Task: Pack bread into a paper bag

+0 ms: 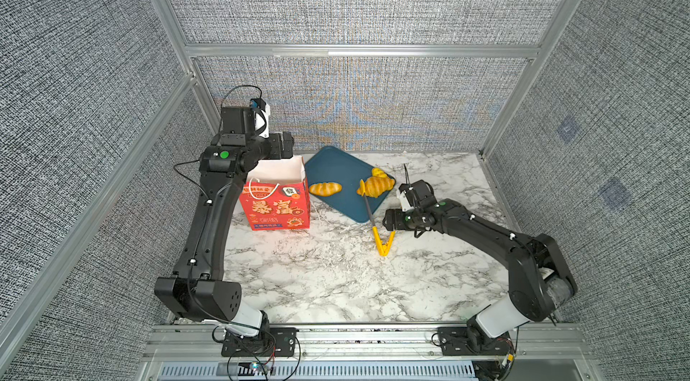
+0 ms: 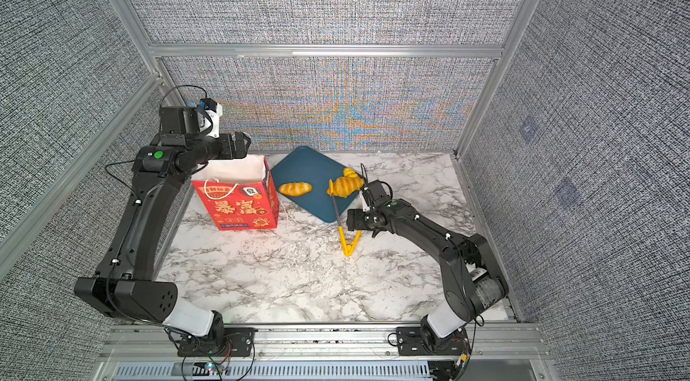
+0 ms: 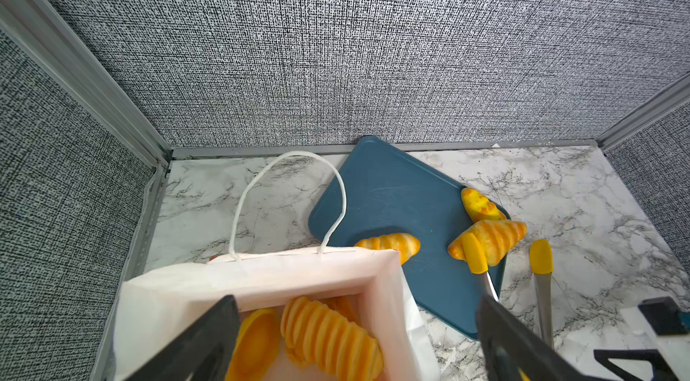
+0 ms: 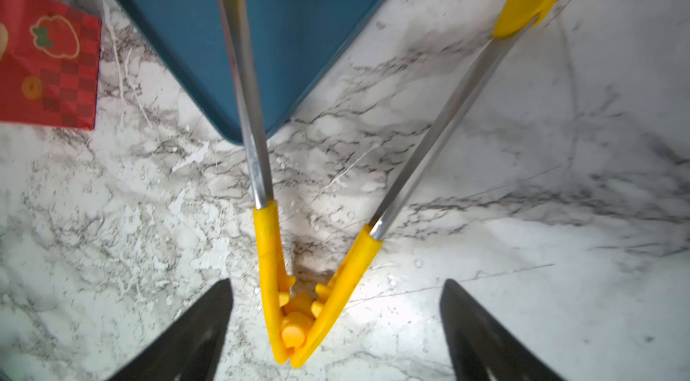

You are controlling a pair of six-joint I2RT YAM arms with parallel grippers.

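Observation:
The red paper bag [image 1: 276, 208] stands upright with its white mouth open. Inside it, the left wrist view shows a ridged bread [image 3: 327, 338] and a smooth yellow piece [image 3: 255, 345]. Above the bag hangs my left gripper, open and empty. On the blue tray [image 1: 336, 165] rest a small bread [image 1: 325, 189] near the bag, a croissant [image 3: 499, 237] and a yellow piece [image 3: 480, 203] behind it. Yellow-handled tongs [image 4: 269, 251] lie spread, one tip against the croissant. Over their handle, my right gripper is open, its fingers apart on either side without visible contact.
The bag's white handle [image 3: 287, 156] loops above its rear rim. Marble tabletop [image 1: 345, 280] is clear in front of the bag and tongs. A textured panel [image 1: 345, 104] closes off the back.

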